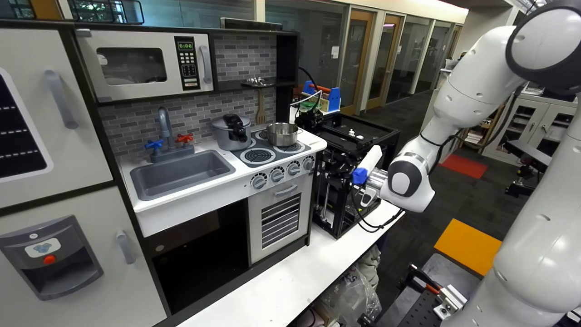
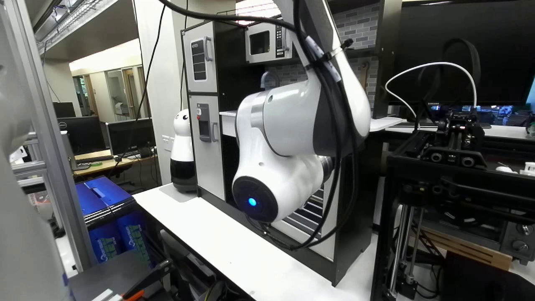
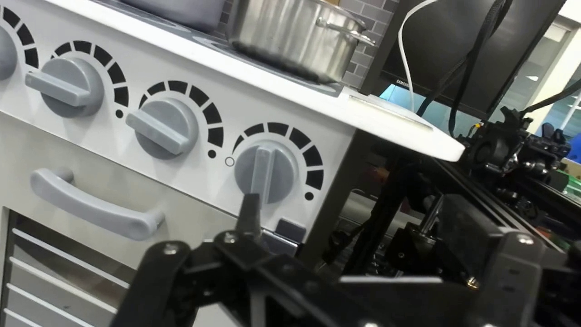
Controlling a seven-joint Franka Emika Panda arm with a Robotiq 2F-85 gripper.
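Note:
In the wrist view my gripper appears open, one finger at each side of a wide gap, with nothing seen between them. The left fingertip overlaps the lower edge of the rightmost grey stove knob; contact cannot be told. That knob's grip stands nearly upright in this view, while the neighbouring knob is turned aslant. In exterior view 1 the gripper's dark fingers blend into the black machine behind, right of the play stove. The arm hides them in exterior view 2.
A steel pot and a lidded grey pot stand on the stovetop. The oven handle sticks out below the knobs. A black-framed machine stands close on the stove's right. White table lies clear in front.

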